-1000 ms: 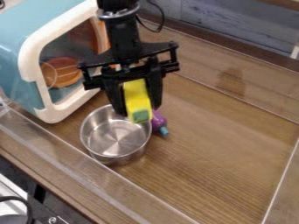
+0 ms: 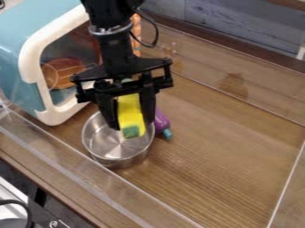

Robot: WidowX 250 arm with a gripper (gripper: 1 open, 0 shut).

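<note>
My black gripper (image 2: 128, 105) is shut on a yellow banana with a green end, held tilted above a round metal bowl (image 2: 103, 150). The banana's lower end hangs over the bowl's inside; whether it touches the bowl cannot be told. A purple object (image 2: 162, 126) with a teal tip lies just right of the bowl, partly hidden.
A light blue toy oven (image 2: 24, 53) with a white frame and orange plates inside stands at the left. The wooden surface (image 2: 226, 160) to the right is clear. Walls border the back, and a rim runs along the front left.
The gripper has moved left with the yellow banana, from over the bowl's right side to further over the bowl. The bowl and purple object look unmoved.
</note>
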